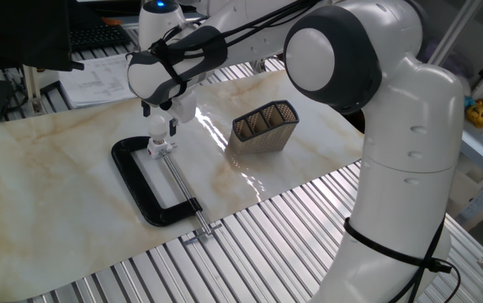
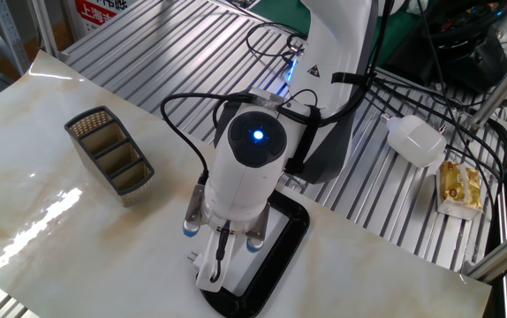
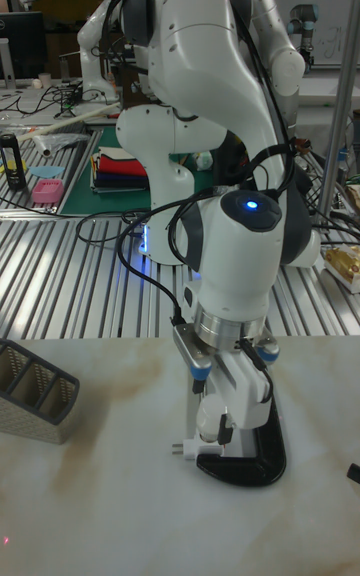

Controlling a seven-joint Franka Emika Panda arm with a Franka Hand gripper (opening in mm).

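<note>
A black C-clamp [image 1: 136, 181] with a silver screw rod [image 1: 178, 181] lies flat on the marble-patterned sheet. At its far end sits a small white plug-like piece [image 1: 159, 149] with a rounded white part [image 1: 158, 126] above it; in exterior view 3 two metal prongs stick out of this plug-like piece [image 3: 194, 450] to the left. My gripper [image 1: 159, 120] is right down at the rounded part, one dark fingertip showing on either side of it in exterior view 1. Whether the fingers press on it is not clear. From above, the hand [image 2: 214, 265] covers most of that spot.
A brown mesh organizer [image 1: 264, 130] with several compartments stands upright beside the arm. Slatted metal tabletop [image 1: 250, 252] borders the sheet. A white bulb-shaped object [image 2: 415, 141] and a gold-and-white box [image 2: 459, 190] rest on the slats. Open sheet lies left of the clamp in exterior view 1.
</note>
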